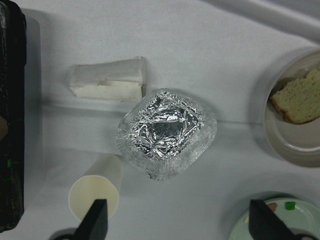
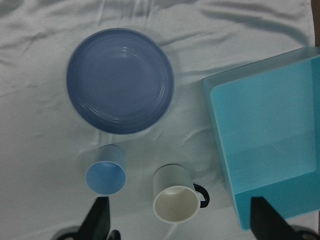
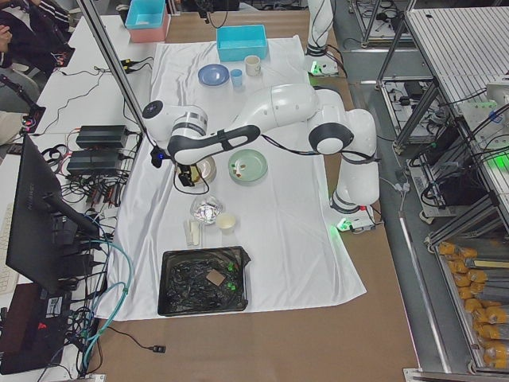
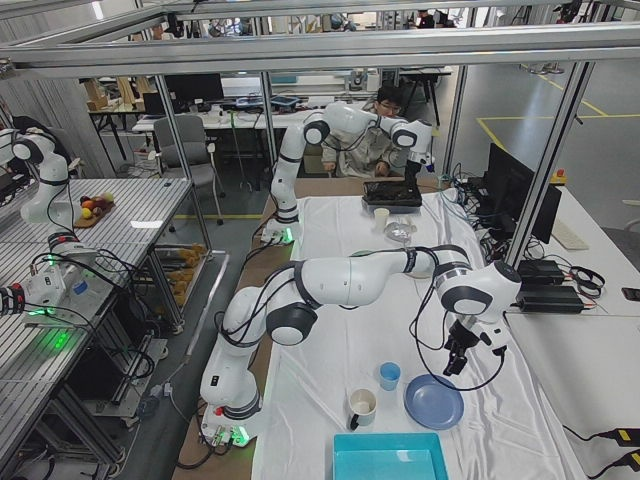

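My left gripper stands open above a crumpled foil bundle (image 1: 165,132), with a pale cup (image 1: 92,195), a folded paper piece (image 1: 107,85), a plate with bread (image 1: 295,145) and a green plate with small bits (image 1: 277,225) around it. A black lined tray (image 1: 11,190) is at that view's left edge. My right gripper is open over a blue plate (image 2: 120,80), a blue cup (image 2: 105,177), a white mug (image 2: 175,202) and a turquoise bin (image 2: 265,125).
A white cloth (image 3: 302,247) covers the table, with bare areas between the groups of objects. A monitor (image 3: 40,223) and cables line one side; a metal-framed table (image 3: 453,48) is on the other.
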